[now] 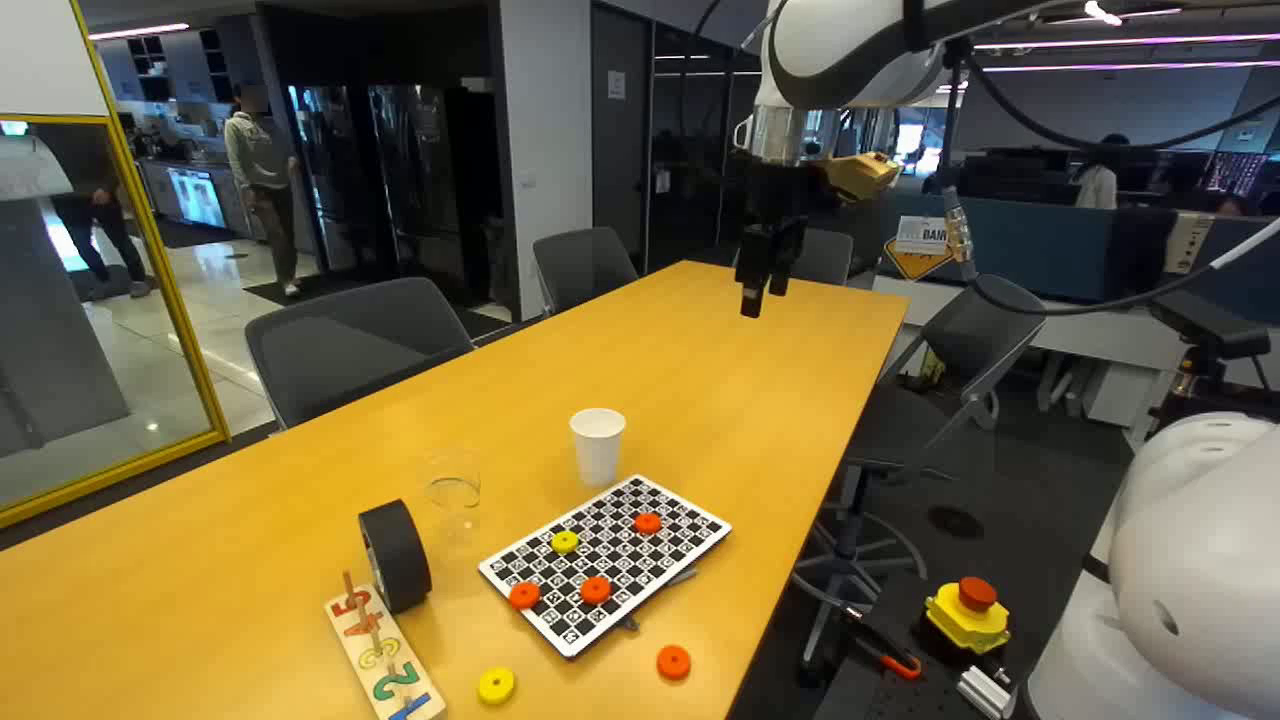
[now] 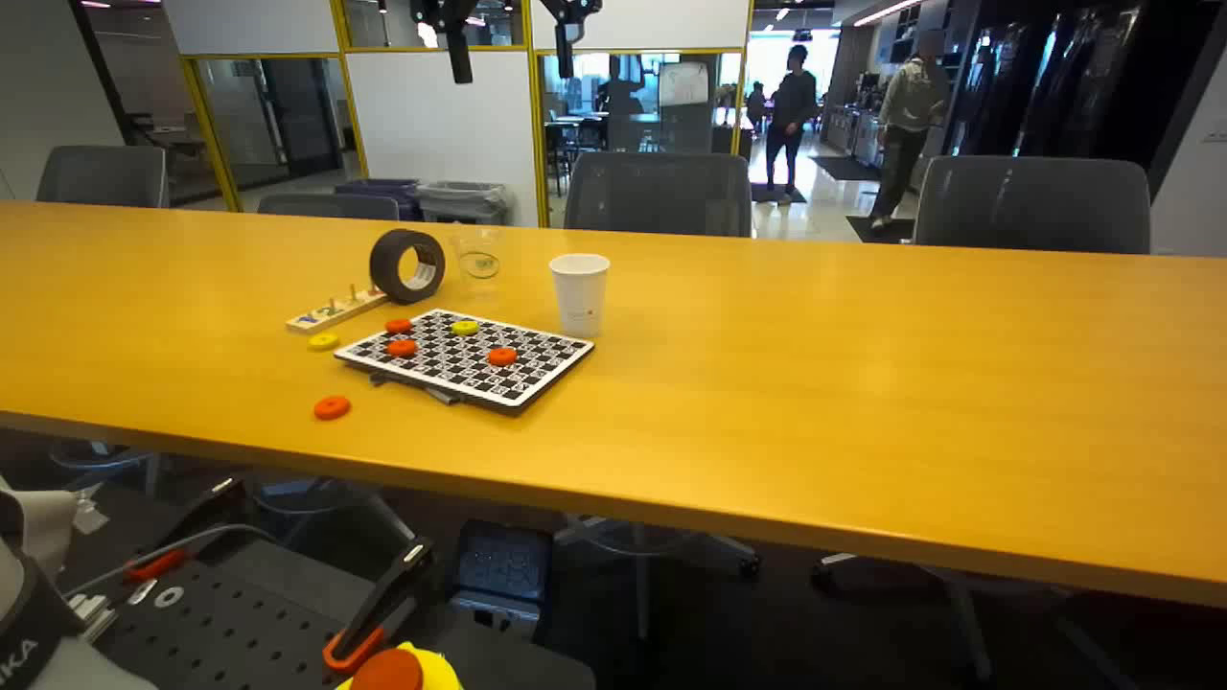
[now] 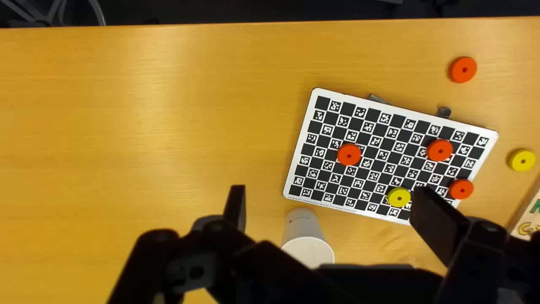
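Note:
My gripper [image 2: 513, 71] hangs high above the table, its fingers spread wide with nothing between them. Well below lies a black-and-white patterned board [image 1: 611, 546] bearing one yellow disc [image 3: 398, 197] and three orange discs, one of them nearest the cup [image 3: 349, 154]. Off the board, another orange disc [image 1: 673, 662] and another yellow disc [image 1: 495, 685] rest on the table. A white paper cup [image 2: 580, 294] stands upright beside the board; in the wrist view my gripper's body hides part of it.
A black tape roll [image 1: 395, 554] stands on edge near a wooden number board [image 1: 383, 656] with pegs. A clear glass [image 2: 478, 263] is close by. Chairs surround the table [image 2: 863, 379], with much bare room away from the board.

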